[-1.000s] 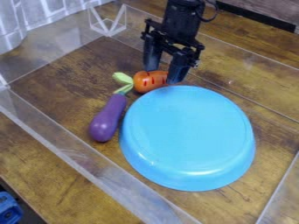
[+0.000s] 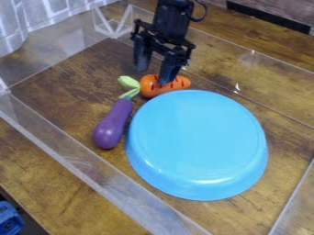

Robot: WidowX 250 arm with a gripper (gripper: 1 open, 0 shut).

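A black gripper (image 2: 156,64) hangs from the top of the view, its fingers just above an orange carrot-like toy (image 2: 167,85) with pale green leaves on its left end; whether it is open or shut is hard to tell. Below the carrot lies a large blue round lid or plate (image 2: 196,147). A purple eggplant toy (image 2: 113,124) lies to the plate's left.
The wooden work surface (image 2: 55,78) has clear room at the left and back right. Clear tray walls (image 2: 288,202) border it. A blue object (image 2: 6,220) sits outside at the bottom left corner.
The gripper has moved left, toward the carrot's leafy end. The carrot, plate and eggplant look nearly unmoved.
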